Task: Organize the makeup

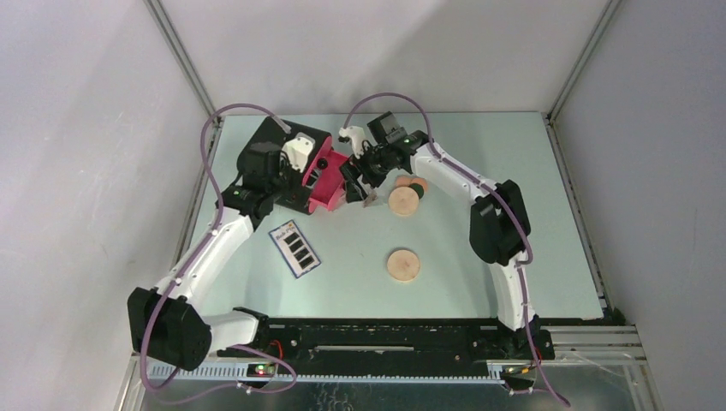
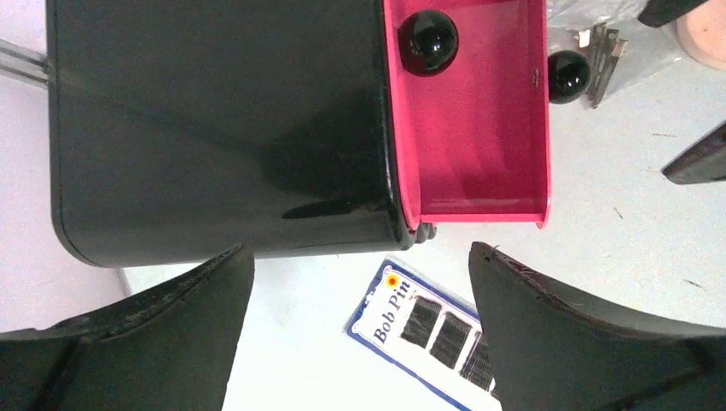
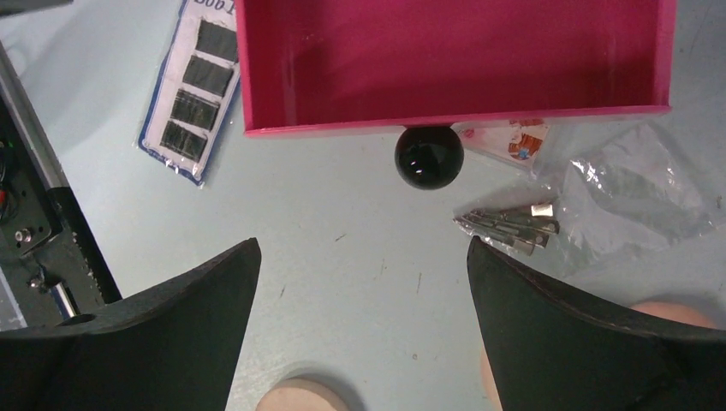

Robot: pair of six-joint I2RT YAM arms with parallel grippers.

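Note:
A black makeup box (image 2: 214,128) with a pink drawer (image 2: 488,128) pulled out stands at the upper left of the table. In the left wrist view the drawer floor looks bare near its front, with a black round knob (image 2: 428,43) of the closed drawer above showing over its back. Another round knob (image 3: 429,157) sits on the drawer's outer front. Over the black box is my left gripper, open and empty. My right gripper is open too, just in front of the drawer's face, with only table between its fingers. A clear bag with small metal clips (image 3: 514,227) lies beside the drawer.
A Bob Pin card (image 1: 294,249) lies on the table in front of the box. Round wooden discs (image 1: 403,265) and a peach-coloured round piece (image 3: 672,312) are to the right. The table's right third is clear apart from my right arm.

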